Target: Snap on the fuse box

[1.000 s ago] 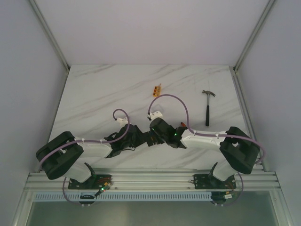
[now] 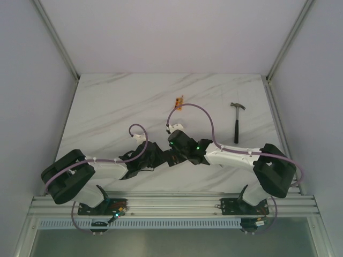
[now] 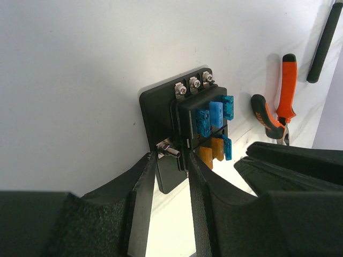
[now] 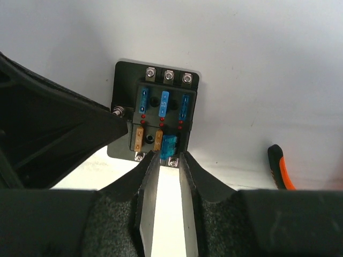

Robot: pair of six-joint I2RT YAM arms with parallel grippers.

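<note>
The black fuse box (image 4: 177, 81) lies on the white table, carrying blue and orange fuses and metal studs. My left gripper is at its near edge, fingertips by the lower metal stud (image 3: 169, 149); whether it grips anything is unclear. In the right wrist view my right gripper is over the box's lower edge, fingertips part open just below a blue fuse (image 4: 168, 145). The left gripper's dark body reaches in from the left of that view. From above, both grippers hide most of the box.
Orange-and-black-handled pliers (image 3: 286, 91) lie right of the box. A hammer (image 2: 237, 123) lies at the table's right, and an orange item (image 2: 178, 104) at the back middle. The back left is clear.
My right arm has shifted slightly in the top view, its wrist now a little to the left and covering more near the box. The left arm shows no visible movement.
</note>
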